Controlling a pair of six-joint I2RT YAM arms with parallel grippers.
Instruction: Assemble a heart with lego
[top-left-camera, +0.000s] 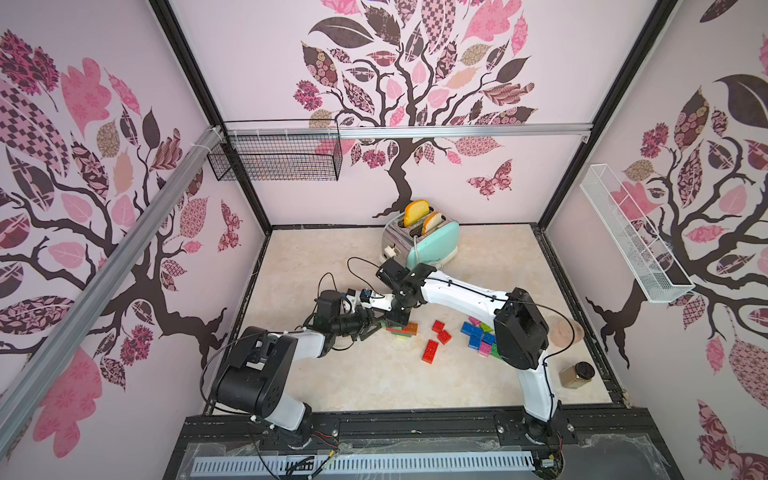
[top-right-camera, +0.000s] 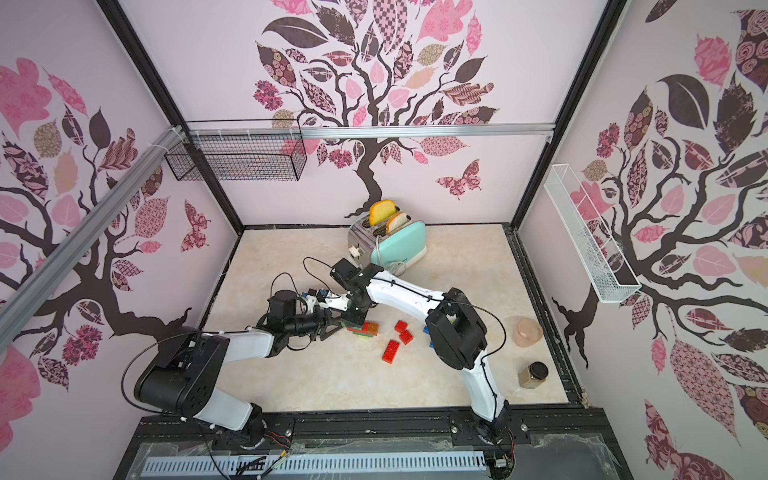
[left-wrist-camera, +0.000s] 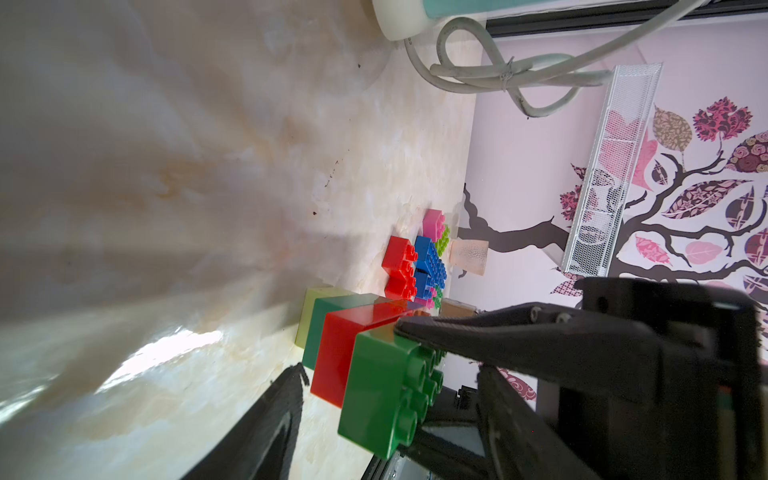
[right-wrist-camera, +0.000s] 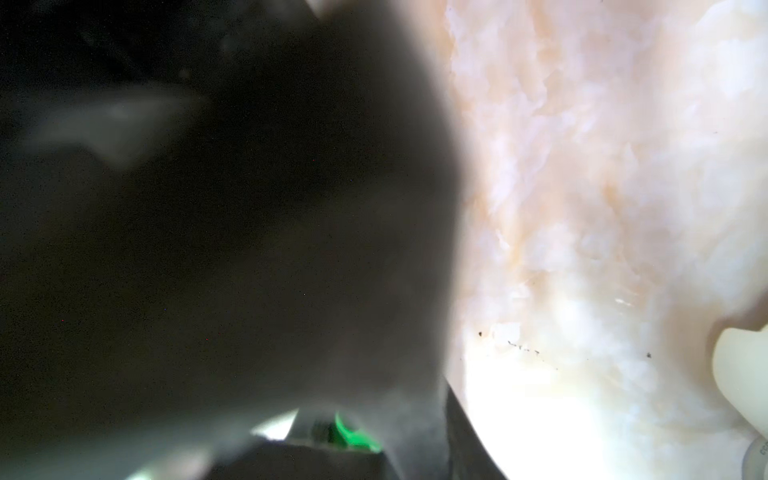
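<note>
A row of joined bricks lies on the table: dark green, red, lighter green and pale yellow-green, with orange showing in the top views. My left gripper and right gripper meet over its left end, both shut on the bricks, apparently round the dark green one, though the fingers partly hide each other. The right wrist view is mostly dark blur with a sliver of green.
Loose red bricks lie right of the stack, with blue, pink and green bricks beyond. A toaster with cord stands behind; a jar is at front right. The front left of the table is clear.
</note>
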